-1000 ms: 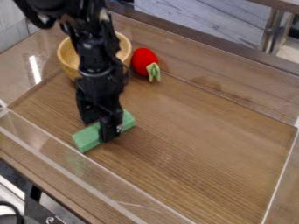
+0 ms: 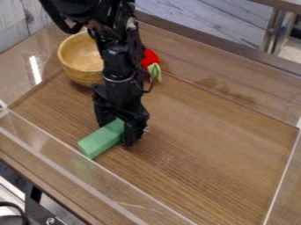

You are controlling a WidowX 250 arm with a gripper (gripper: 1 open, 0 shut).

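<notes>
My black gripper (image 2: 121, 123) points down over a green rectangular block (image 2: 101, 145) lying on the wooden table in the lower left. Its fingers are at the block's upper right end, overlapping it in view; whether they grip it cannot be told.
A yellow bowl (image 2: 77, 59) sits at the upper left, partly behind the arm. A red object (image 2: 150, 59) with a green part lies behind the arm to the right. The table's right half (image 2: 223, 132) is clear.
The gripper has moved to the right, toward the block's upper right end, since about a second ago. The block has shifted little, if at all.
</notes>
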